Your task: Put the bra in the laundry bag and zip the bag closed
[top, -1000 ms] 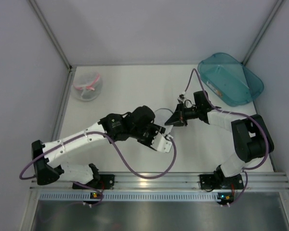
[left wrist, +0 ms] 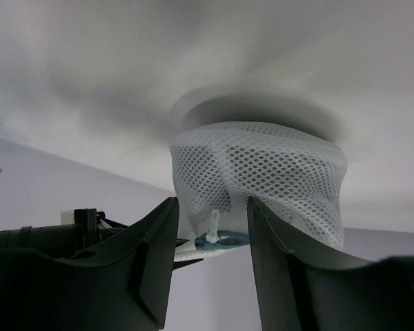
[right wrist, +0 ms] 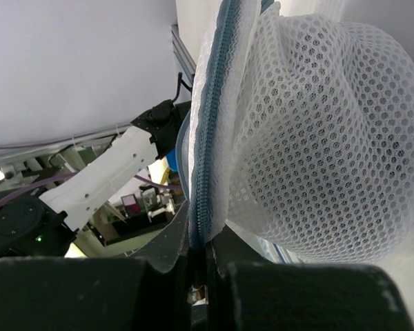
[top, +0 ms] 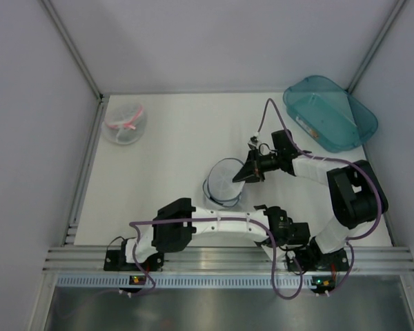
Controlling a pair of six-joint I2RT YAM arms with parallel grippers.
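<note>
The white mesh laundry bag (top: 222,183) lies near the middle of the table, its teal zipper (right wrist: 210,124) running up from my right gripper (top: 252,169), which is shut on the bag's zipper edge. My left gripper points at the bag from the front, its fingers part open beside a white zipper pull (left wrist: 214,226); whether it touches the pull I cannot tell. The bag's mesh body (right wrist: 331,138) fills much of the right wrist view. No bra is clearly visible inside it.
A second round mesh bag (top: 124,124) with pink trim lies at the back left. A teal plastic basket (top: 317,107) stands at the back right. The back middle of the table is clear.
My left arm has swung from over the bag toward the front edge and right, uncovering the bag in the top view. The right gripper has moved slightly left, still shut on the bag.
</note>
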